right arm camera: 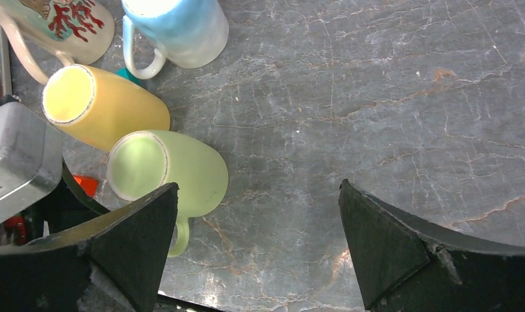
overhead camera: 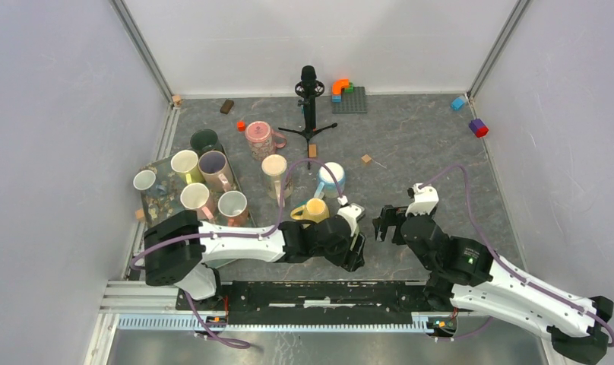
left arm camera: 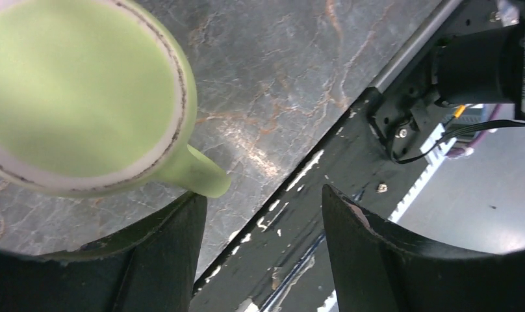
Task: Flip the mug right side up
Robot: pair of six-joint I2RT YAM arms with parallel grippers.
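A green mug (right arm camera: 195, 175) stands upside down on the dark stone table near the front edge, its handle toward that edge; in the top view my left arm hides it. My left gripper hangs over it, fingers apart, close to the handle (left arm camera: 201, 172), with nothing seen between them. My right gripper (overhead camera: 387, 222) stands open to the right of the mug, above the table, empty.
A yellow mug (right arm camera: 117, 110) and a blue-white mug (right arm camera: 195, 32) sit just behind the green one. More mugs fill a tray (overhead camera: 159, 205) at left. A black stand (overhead camera: 309, 114) is at the back. The table's right side is mostly clear.
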